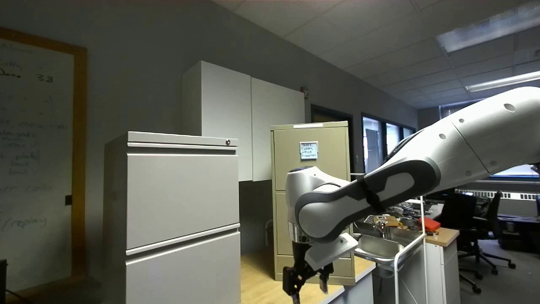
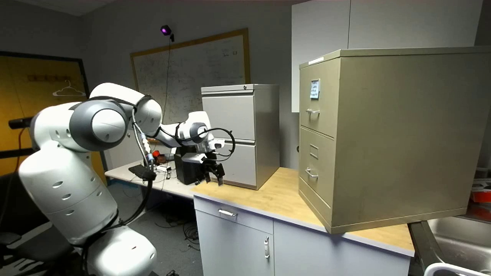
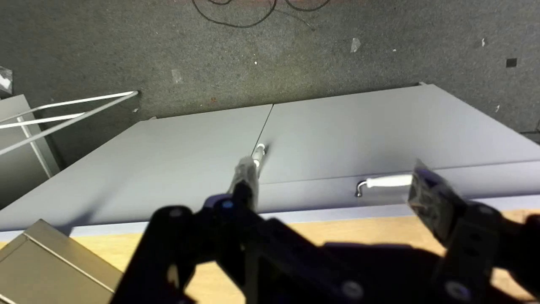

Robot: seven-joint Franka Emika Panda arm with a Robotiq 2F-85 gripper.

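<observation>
My gripper is open, with nothing between its fingers. The wrist view looks down past it at the front of a grey base cabinet (image 3: 354, 131). From that angle the right finger overlaps the end of the white drawer handle (image 3: 390, 180), and the left finger lies just below the upright door handle (image 3: 259, 152). Whether either finger touches a handle cannot be told there. In exterior view 2 the gripper (image 2: 214, 181) hangs near the left end of the wooden countertop, above the drawer handle (image 2: 227, 213) and apart from it.
A light grey two-drawer cabinet (image 2: 267, 138) stands on the counter close behind the gripper. To its right is a tan filing cabinet (image 2: 396, 138). Bare wood lies between them. Beyond the tan cabinet is a sink (image 1: 377, 246) with a white frame (image 1: 424, 213) nearby.
</observation>
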